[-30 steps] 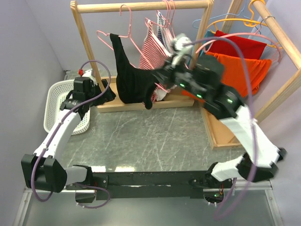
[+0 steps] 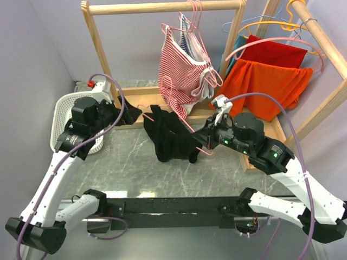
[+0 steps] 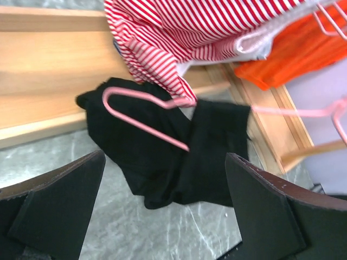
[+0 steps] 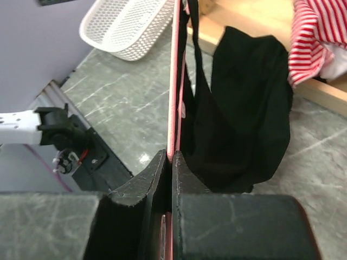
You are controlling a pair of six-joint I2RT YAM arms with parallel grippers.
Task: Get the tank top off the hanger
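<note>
A black tank top [image 2: 168, 138] hangs low on a pink hanger [image 3: 149, 130] in the middle, just above the grey floor. My right gripper [image 2: 203, 138] is shut on the pink hanger at its right, as the right wrist view [image 4: 169, 160] also shows. My left gripper [image 2: 135, 112] stands open just left of the black tank top, with nothing between its fingers; in the left wrist view the tank top and hanger lie beyond its fingers.
A white basket [image 2: 60, 119] sits at the left. Striped tops [image 2: 176, 70] and orange cloths [image 2: 263, 89] hang on wooden racks behind and right. Bare marble floor [image 2: 168, 181] is free in front.
My right gripper has brought the hanger and tank top down and toward the front, away from the rail. My left arm has moved slightly forward and right.
</note>
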